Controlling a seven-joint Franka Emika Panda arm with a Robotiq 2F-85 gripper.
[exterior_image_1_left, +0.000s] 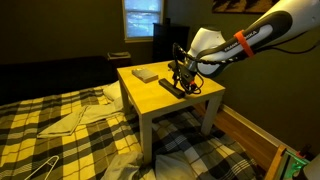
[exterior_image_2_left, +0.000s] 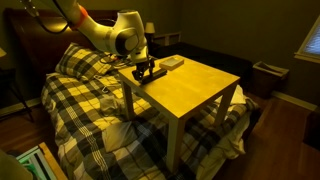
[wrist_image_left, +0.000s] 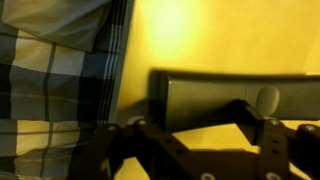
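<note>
A long dark object (exterior_image_1_left: 171, 88) with a flat top lies on the pale wooden table near its front edge. In the wrist view, this dark object (wrist_image_left: 205, 98) stretches from the middle to the right edge of the frame, with a grey oval mark on its face. My gripper (exterior_image_1_left: 185, 88) is low at the object's right part as seen in exterior view 1. From the other side, the gripper (exterior_image_2_left: 146, 76) appears right at the tabletop beside it. Whether the fingers touch the object is unclear; their spacing is too dark to read.
A light grey box (exterior_image_1_left: 145, 75) rests farther back on the table (exterior_image_2_left: 205, 83). A bed with a plaid cover (exterior_image_1_left: 75, 135) lies below and around the table. Bare tabletop is free on the side away from the gripper.
</note>
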